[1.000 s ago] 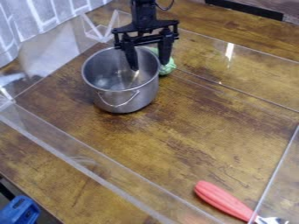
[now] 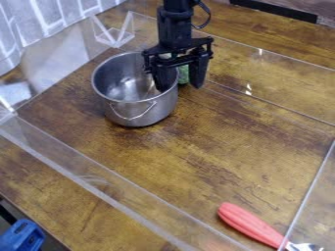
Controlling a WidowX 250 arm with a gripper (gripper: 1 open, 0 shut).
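My black gripper (image 2: 179, 69) hangs from the top centre, low over the right rim of a steel pot (image 2: 129, 100) with a wire handle. Its fingers stand apart, one at the pot's rim and the other just to the right. A green object (image 2: 185, 74) lies behind and partly under the gripper, mostly hidden by it. I cannot tell whether anything is between the fingers.
Clear plastic walls edge the wooden table (image 2: 222, 147). A red-handled utensil (image 2: 249, 222) lies at the bottom right, and a blue object (image 2: 22, 235) sits at the bottom left. The middle and right of the table are otherwise clear.
My gripper has moved down and to the right, from above the pot to its right rim beside the green object, now covering more of it. The pot looks unmoved.
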